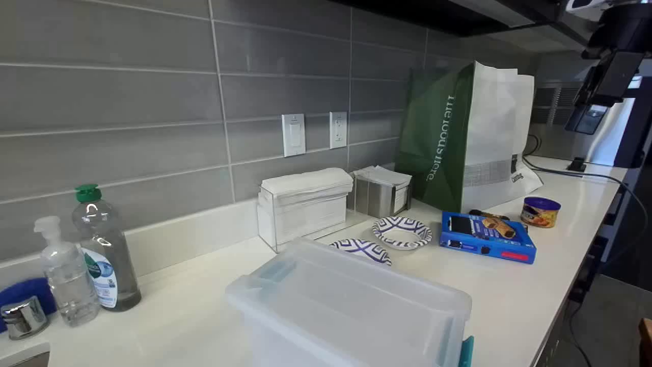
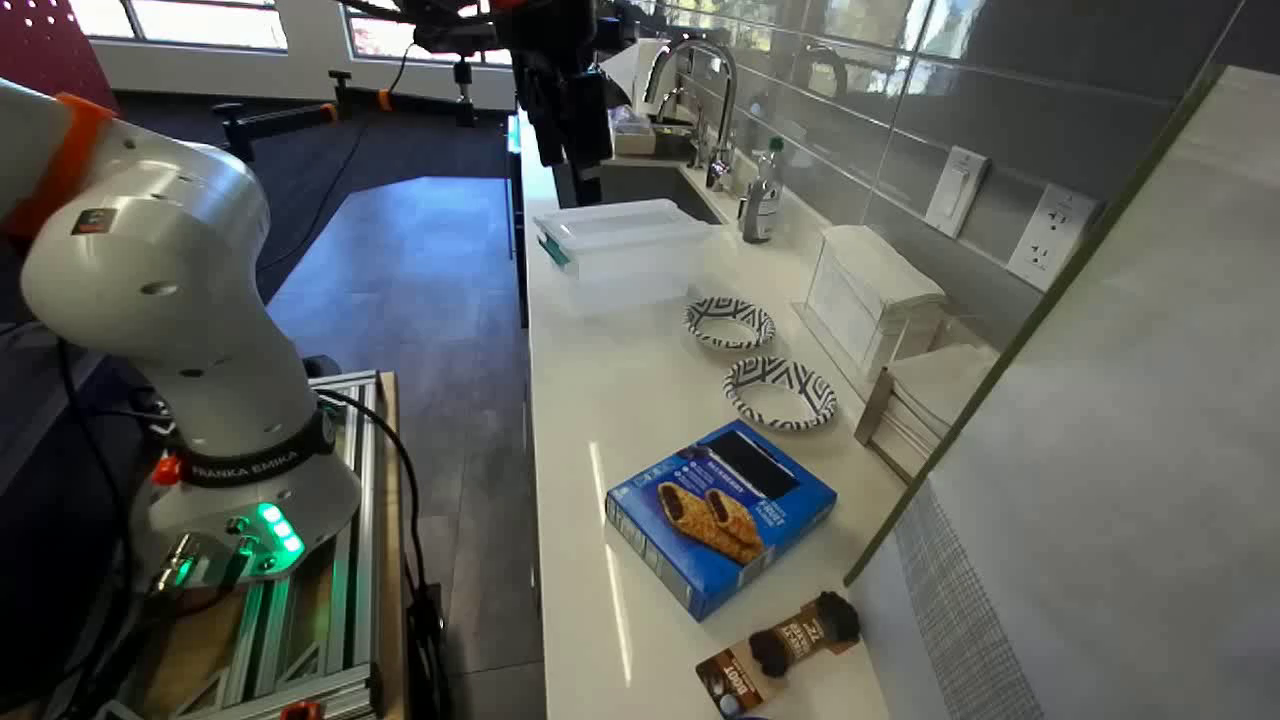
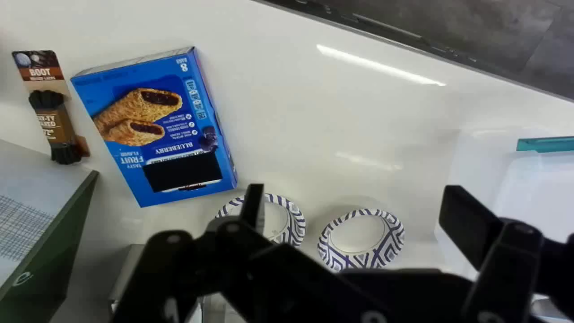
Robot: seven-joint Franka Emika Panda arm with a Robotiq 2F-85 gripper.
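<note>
My gripper is open, its two fingers wide apart with nothing held between them. High over the counter, the gripper [image 1: 587, 119] shows at the upper right of exterior view 1, clear of every object. Two patterned paper bowls lie on the counter: one bowl [image 3: 361, 240] appears between the fingers in the wrist view, the other bowl [image 3: 291, 220] is partly hidden behind the left finger. A blue box of blueberry bars [image 2: 720, 516] lies flat near them. Beyond the bowls stands a lidded clear plastic bin [image 2: 630, 258].
A large paper bag [image 1: 498, 134] stands against the wall, near packaged bootlaces [image 2: 786, 654] and a small snack tub [image 1: 541, 212]. Napkin holders [image 1: 305, 205] and soap bottles [image 1: 107, 257] line the wall. Counter space is bare along the front edge.
</note>
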